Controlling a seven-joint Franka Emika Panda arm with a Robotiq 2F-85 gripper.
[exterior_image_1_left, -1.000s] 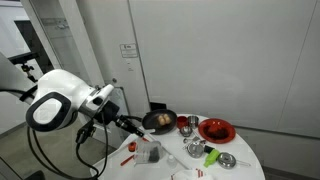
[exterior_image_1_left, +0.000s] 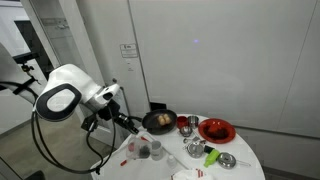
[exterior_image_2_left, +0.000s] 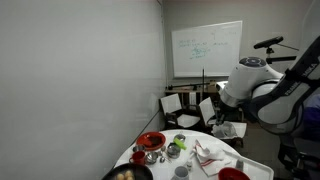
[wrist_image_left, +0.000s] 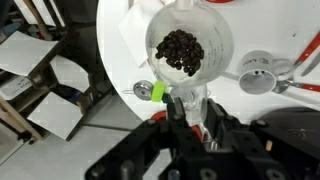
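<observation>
A clear container (wrist_image_left: 218, 48) with dark beans (wrist_image_left: 180, 50) in it fills the upper middle of the wrist view. My gripper is shut on its near end, which sits between the fingertips. In exterior view 1 the gripper (exterior_image_1_left: 132, 127) reaches over the left part of the table, and the clear container (exterior_image_1_left: 142, 149) hangs just below it. From exterior view 2 the gripper (exterior_image_2_left: 224, 112) appears at the right. Exactly how the fingers press on the clear plastic is hard to make out.
A grey mug (exterior_image_1_left: 194, 149) stands to the right of the container. Behind lie a black pan (exterior_image_1_left: 160, 122) and a red bowl (exterior_image_1_left: 217, 130). Metal pots and a green item (exterior_image_1_left: 211, 157) occupy the table's right side. A white cloth (exterior_image_1_left: 187, 174) lies in front.
The container has shifted a little to the left in exterior view 1, and the wrist of the arm has turned slightly. The things on the table have stayed put.
</observation>
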